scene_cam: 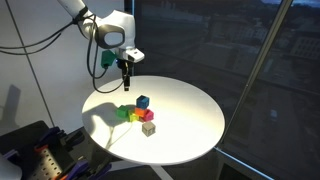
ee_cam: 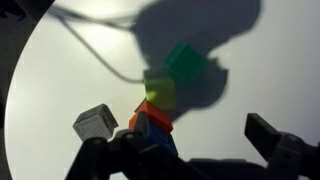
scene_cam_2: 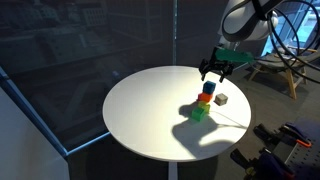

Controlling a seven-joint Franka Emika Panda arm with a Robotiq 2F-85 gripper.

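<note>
My gripper (scene_cam_2: 212, 76) hangs open above the table near the coloured blocks, with nothing held. In the wrist view its dark fingers (ee_cam: 262, 135) stand wide apart at the bottom. The blocks make a bent row: green block (ee_cam: 185, 62), yellow block (ee_cam: 160, 95), red-orange block (ee_cam: 153, 115) and blue block (ee_cam: 160, 138). A finger partly covers the blue one. A pinkish-red block (scene_cam: 149, 116) also shows in exterior view 1. The blue block rests on the red-orange one. A grey-brown cube (ee_cam: 95, 121) sits apart from the row.
The round white table (scene_cam: 190, 110) is bare over a wide area to the right of the blocks in exterior view 1. My gripper's shadow falls across the tabletop around the green block in the wrist view.
</note>
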